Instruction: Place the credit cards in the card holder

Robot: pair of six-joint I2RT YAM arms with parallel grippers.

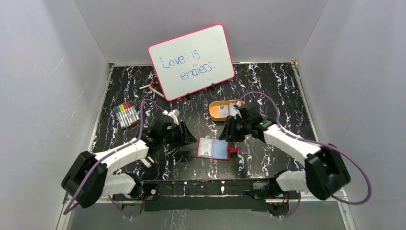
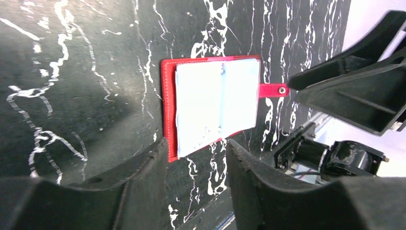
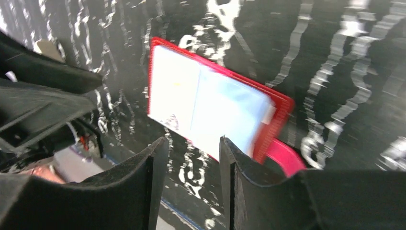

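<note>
The card holder (image 1: 213, 148) lies spread on the table with its red edges and clear, pale sleeves facing up. Its red strap sticks out to the right. In the left wrist view the holder (image 2: 218, 100) is just ahead of my left gripper, whose fingers stand apart and empty. My right gripper is open too, close over the holder (image 3: 210, 103) with nothing between its fingers. Pale cards (image 1: 223, 111) lie in the yellow bowl (image 1: 215, 117) behind the right arm, which partly hides it.
A leaning whiteboard (image 1: 191, 62) fills the back, with loose markers (image 1: 152, 87) at its left foot. A row of coloured markers (image 1: 127, 115) lies at the left. White objects (image 1: 147, 162) sit under the left arm. The table right of the bowl is clear.
</note>
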